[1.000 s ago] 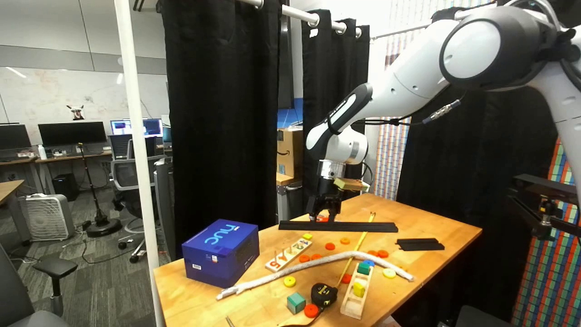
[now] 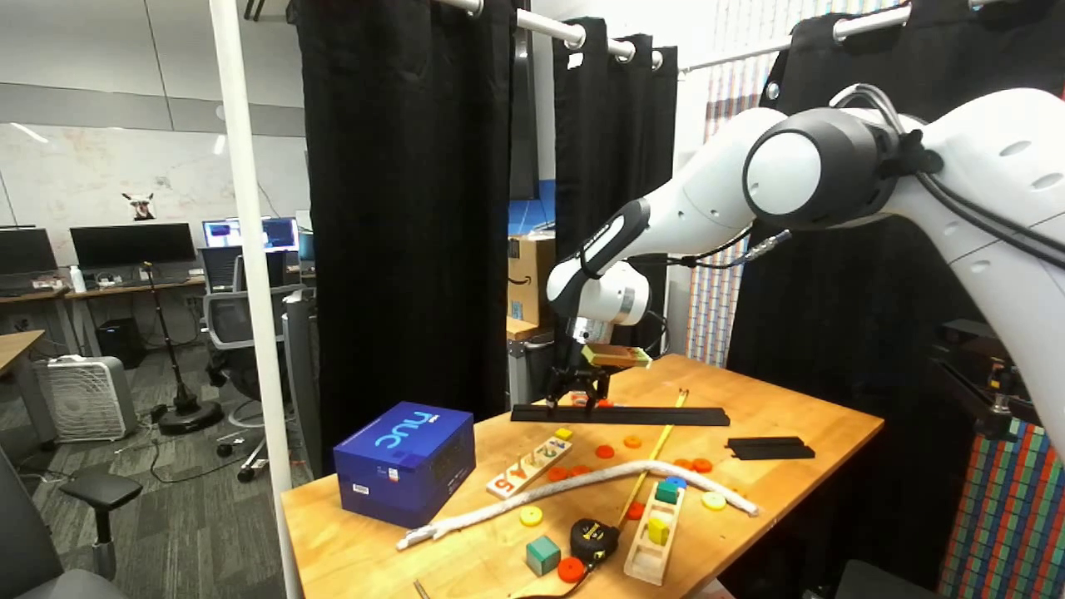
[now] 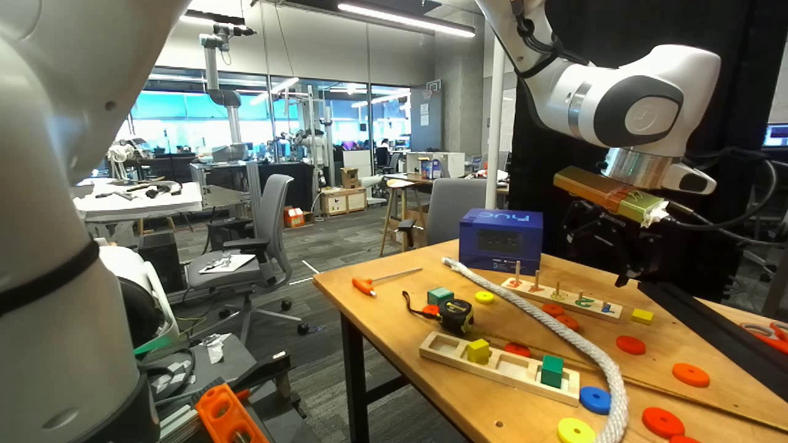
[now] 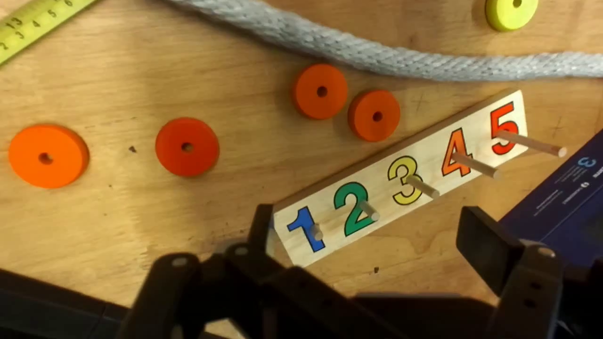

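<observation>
My gripper is open, its two black fingers wide apart with nothing held. Below it in the wrist view lies the wooden number board (image 4: 339, 217), marked 1 to 5, with an upright peg at each number and no rings on them. One finger (image 4: 261, 229) overlaps the "1" end in that view. Two orange rings (image 4: 320, 91) lie close beside the board, while a red ring (image 4: 187, 147) and a larger orange ring (image 4: 48, 156) lie farther left. In exterior view 2 the gripper (image 3: 599, 258) hangs above the table, past a small yellow block (image 3: 643, 316).
A blue box (image 2: 404, 464) stands near the board's "5" end. White rope (image 2: 589, 479) curves across the table. Long black rails (image 2: 639, 415) lie along the far side. Nearer are a tape measure (image 2: 593, 540), a compartment tray (image 2: 649, 568) and a green block (image 2: 542, 555).
In exterior view 1 my gripper has moved left, and the arm's elbow has come down and left. Objects on the table look unmoved.
</observation>
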